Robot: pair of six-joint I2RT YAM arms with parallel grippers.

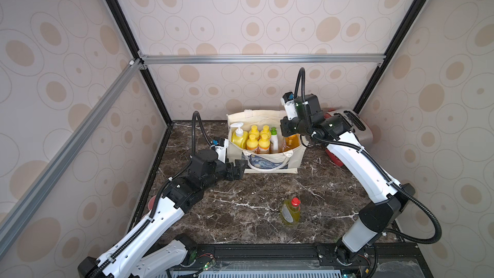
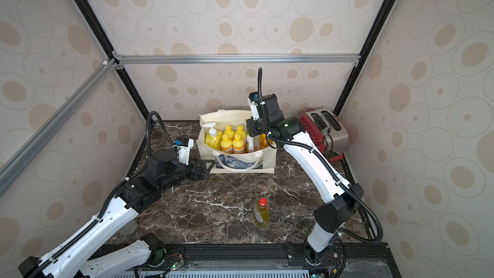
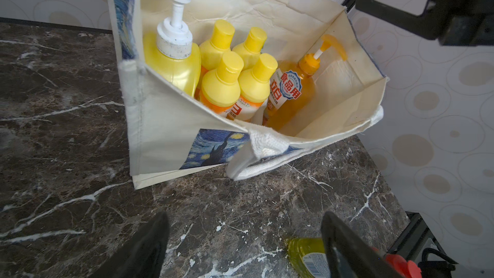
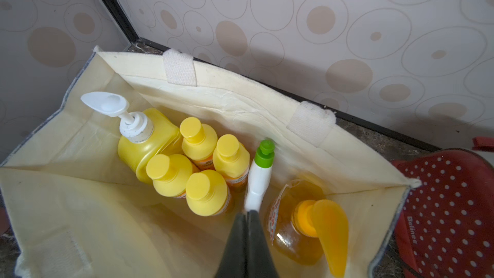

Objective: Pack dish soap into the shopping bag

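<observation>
The cream shopping bag point(image 1: 239, 159) stands at the back of the table with its mouth open. Inside are a yellow pump bottle point(image 4: 149, 136), several small yellow bottles point(image 4: 208, 188), a white bottle with a green cap point(image 4: 259, 175) and an amber pump bottle point(image 4: 293, 236). Over the bag's right half hangs my right gripper, its fingers together with nothing visibly held. My left gripper is open and empty at the bag's front left corner. On the table in front, a green-yellow dish soap bottle with a red cap point(image 1: 290, 211) stands upright, apart from both grippers.
A red toaster point(image 2: 324, 128) stands to the right of the bag, behind the right arm. The bag's rope handle point(image 1: 267, 168) droops over its front. Bare marble tabletop point(image 1: 247, 200) lies between the bag and the soap bottle.
</observation>
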